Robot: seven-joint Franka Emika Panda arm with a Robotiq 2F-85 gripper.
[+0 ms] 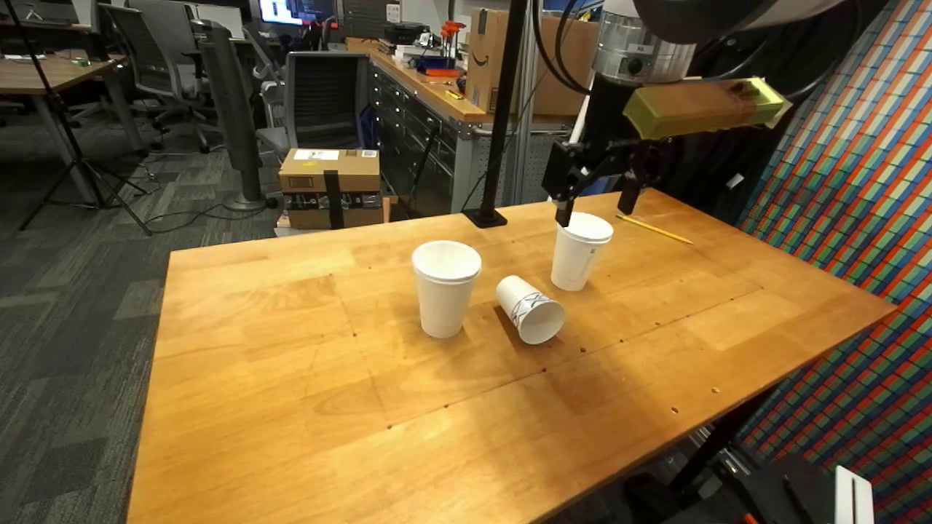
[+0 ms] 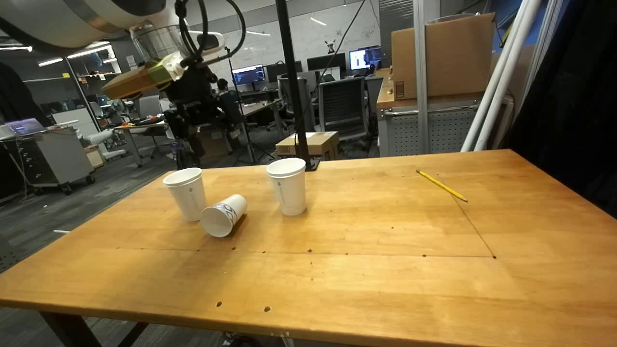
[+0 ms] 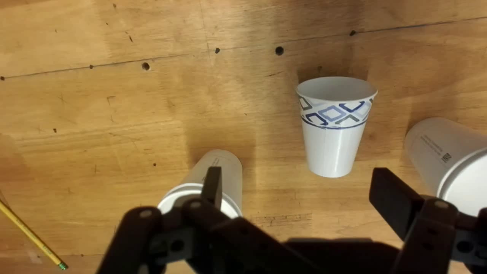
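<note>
My gripper is open above the table, with wide space between its black fingers and nothing held. A small paper cup [image 3: 332, 137] with a blue diamond band lies on its side, its mouth facing away from the gripper in the wrist view. Two taller white cups stand upright on either side of it. One white cup [image 1: 577, 253] is partly covered by a finger [image 3: 212, 185] in the wrist view. The other white cup [image 1: 443, 292] stands at the left in exterior view 1.
A yellow pencil [image 2: 442, 185] lies on the wooden table [image 2: 370, 277], apart from the cups. At the table's far edge rises a black post [image 1: 499, 131]. Most of the tabletop around the cups is bare.
</note>
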